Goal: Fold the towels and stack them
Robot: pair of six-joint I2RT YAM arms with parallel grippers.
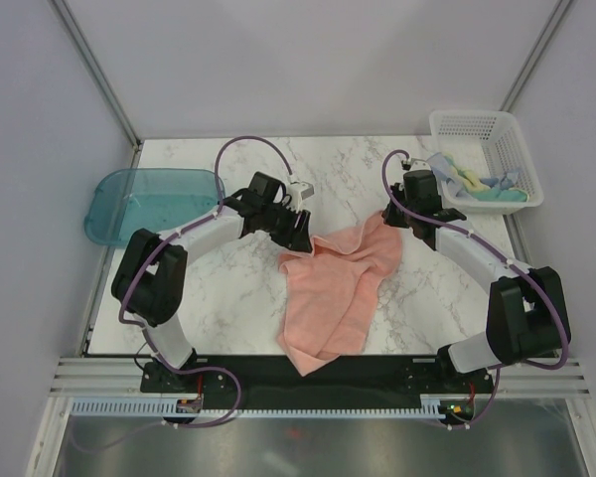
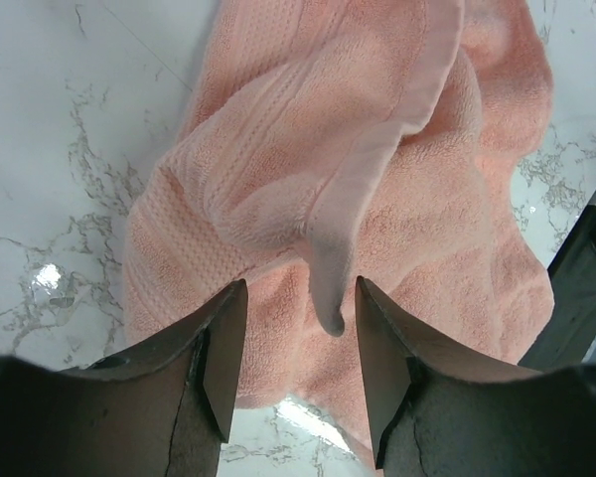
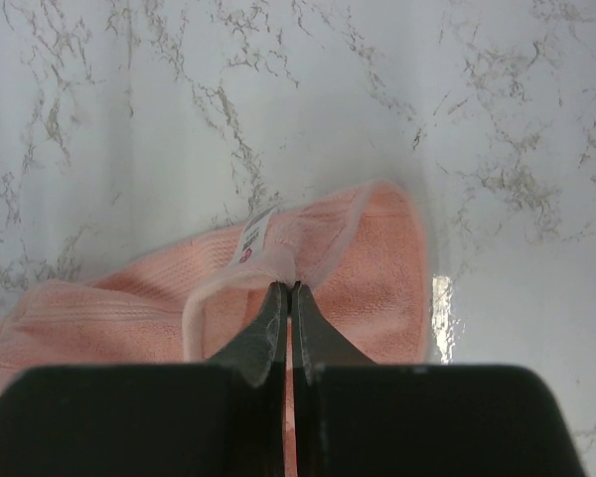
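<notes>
A crumpled pink towel (image 1: 333, 298) lies across the middle of the table, its lower end hanging over the front edge. My left gripper (image 1: 300, 241) is over its upper left; in the left wrist view the fingertips (image 2: 233, 298) stand apart, with a raised fold (image 2: 350, 209) of towel in the gap between them. My right gripper (image 1: 391, 217) is at the towel's upper right corner, shut on a bunched bit of the pink towel (image 3: 268, 260), as seen in the right wrist view.
An empty teal bin (image 1: 109, 199) is at the back left. A white basket (image 1: 497, 121) holding blue and yellow cloths is at the back right. The back middle and both sides of the table show bare marble (image 1: 228, 308).
</notes>
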